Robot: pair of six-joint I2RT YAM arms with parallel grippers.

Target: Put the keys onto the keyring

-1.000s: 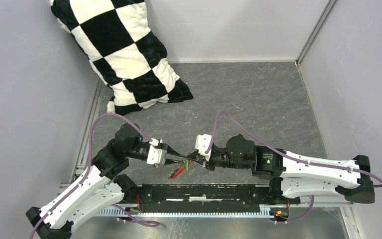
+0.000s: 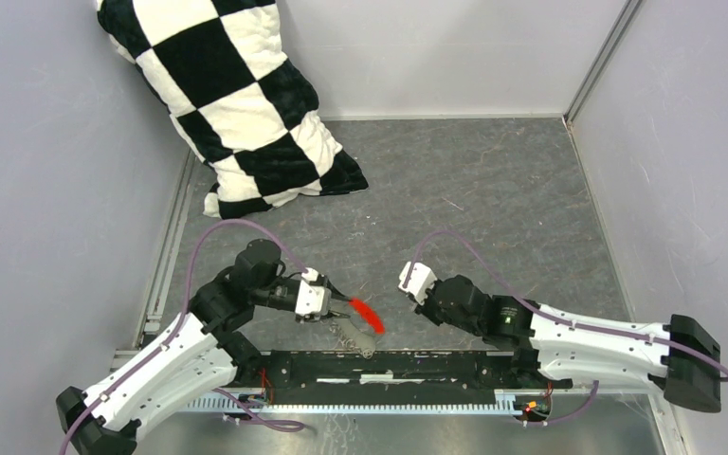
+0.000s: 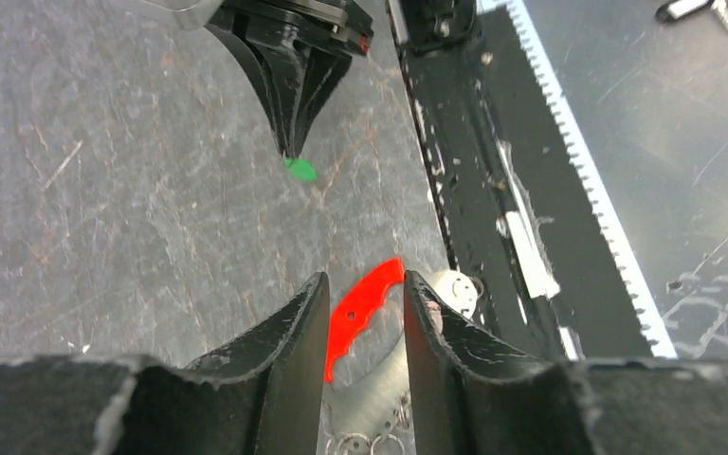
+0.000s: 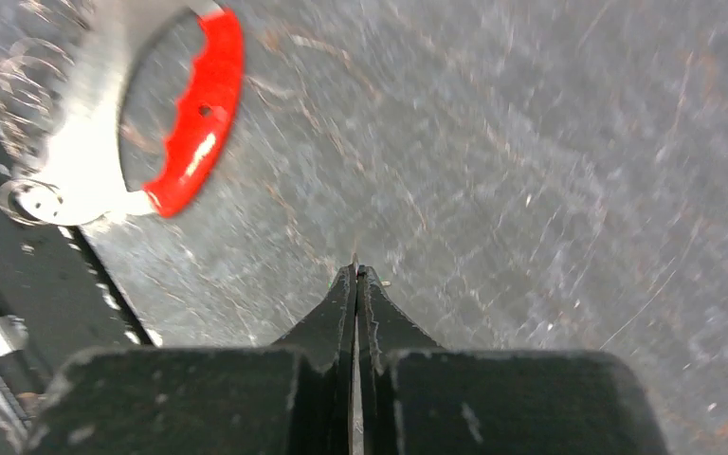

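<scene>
A flat grey metal piece [image 3: 379,389] with a red handle [image 3: 364,308] lies on the floor and carries several thin wire rings [image 4: 33,71]; I take it for the keyring. My left gripper stands part open above it, with the red handle showing between its fingers in the left wrist view. My right gripper is shut. In the left wrist view a small green piece [image 3: 300,169], perhaps a key, sits at its fingertips; from the right wrist view it is nearly hidden, edge-on. The top view does not show the green piece.
A black rail [image 2: 379,370] with a white toothed strip runs along the front edge. The checkered cushion [image 2: 237,104] leans at the back left. Grey floor [image 2: 464,180] lies clear behind and to the right. A purple cable loops over each arm.
The red-handled piece was angled at my left gripper and now lies flat. Both grippers met above it earlier; the right one has since moved away to the right, and the left one has opened wider.
</scene>
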